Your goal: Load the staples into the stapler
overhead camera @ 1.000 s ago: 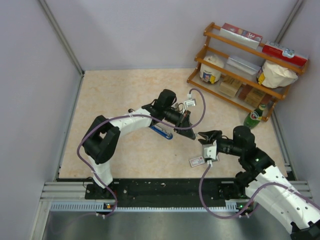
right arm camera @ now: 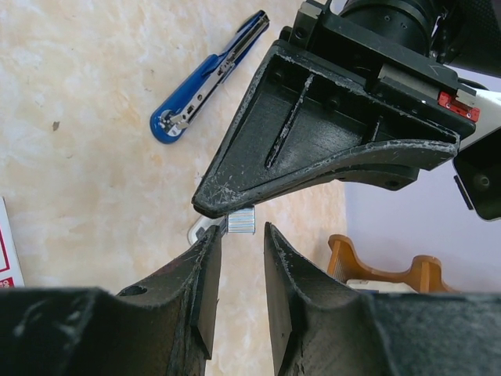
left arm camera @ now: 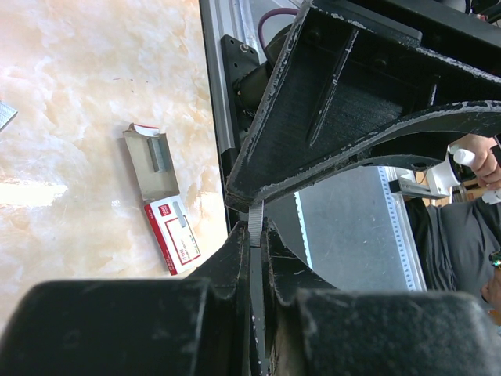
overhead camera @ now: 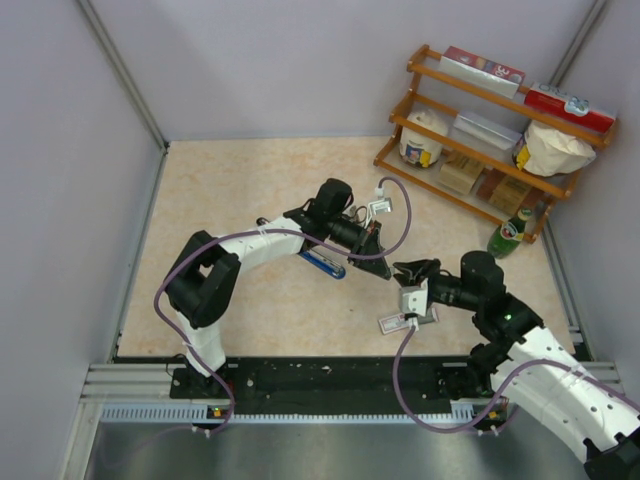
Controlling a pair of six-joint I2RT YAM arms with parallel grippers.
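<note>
My left gripper is shut on a short silver strip of staples [left arm camera: 256,223], held at its fingertips above the table. The same staples [right arm camera: 241,221] appear in the right wrist view, just under the left gripper's dark finger. My right gripper is open, its fingertips spread to either side of the strip's free end with gaps showing. In the top view both grippers nearly meet, tip to tip. The blue stapler [right arm camera: 205,78] lies on the table, partly hidden by the left arm in the top view [overhead camera: 323,264].
An opened red and white staple box [left arm camera: 176,235] lies on the table below the right arm. A silver piece [left arm camera: 6,114] shows at the left wrist view's edge. A wooden shelf [overhead camera: 480,145] stands at the back right, beside a green bottle [overhead camera: 510,232]. Much of the left table is clear.
The right gripper has shifted slightly left, closer to the left gripper's tips. The left arm and the stapler look unmoved.
</note>
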